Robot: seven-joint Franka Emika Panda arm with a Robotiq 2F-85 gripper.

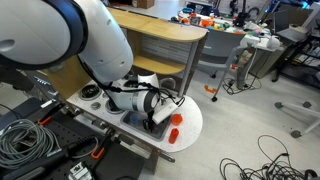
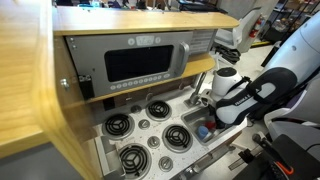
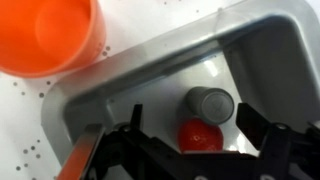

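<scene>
My gripper hangs over the grey sink basin (image 3: 150,88), its dark fingers standing apart in the wrist view. Between and just beyond them lie a round grey-topped object (image 3: 210,103) and a rounded red object (image 3: 200,135) on the basin floor. Whether these two are one piece, I cannot tell. Neither is visibly gripped. In exterior view 1 the gripper (image 1: 150,122) is low at the sink, and its fingertips are hard to make out. Exterior view 2 shows a blue item (image 2: 203,131) in the sink beside the arm.
An orange cup (image 3: 50,35) stands outside the basin rim. On the white counter a red item (image 1: 174,135) lies near the orange cup (image 1: 177,119). Stove burners (image 2: 133,157) and a microwave (image 2: 130,62) are beyond the sink. The basin walls surround the gripper closely.
</scene>
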